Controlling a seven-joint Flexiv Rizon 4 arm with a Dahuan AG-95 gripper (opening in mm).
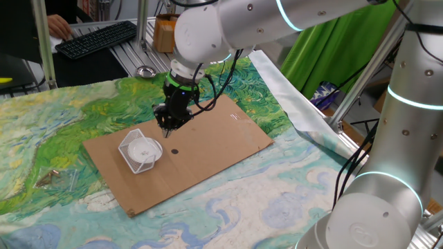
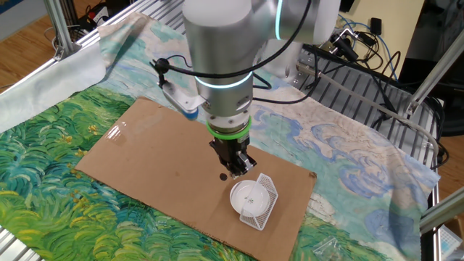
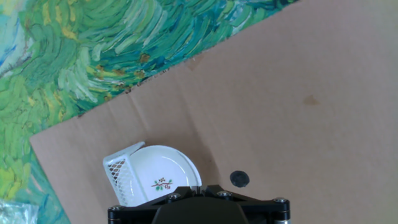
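Note:
A white plate (image 3: 163, 171) with a small floral sprig lies with a white lattice-walled basket (image 3: 118, 177) on the cardboard; whether it sits fully inside cannot be told. In the first exterior view, the plate (image 1: 147, 149) and the basket (image 1: 126, 143) are near the cardboard's left end. My gripper (image 1: 166, 134) hangs above the board, just beyond the plate and apart from it. Its fingertips (image 3: 194, 190) appear together at the bottom of the wrist view, with nothing visible between them. From the second exterior view, the gripper (image 2: 238, 174) stands close above the plate (image 2: 249, 199).
A flat black disc (image 3: 239, 179) lies on the cardboard (image 1: 208, 149) close to the plate. Beyond the board, a clear plastic bag (image 1: 59, 178) rests on the painted cloth. Most of the cardboard away from the basket is bare. A keyboard (image 1: 97, 39) sits behind the table.

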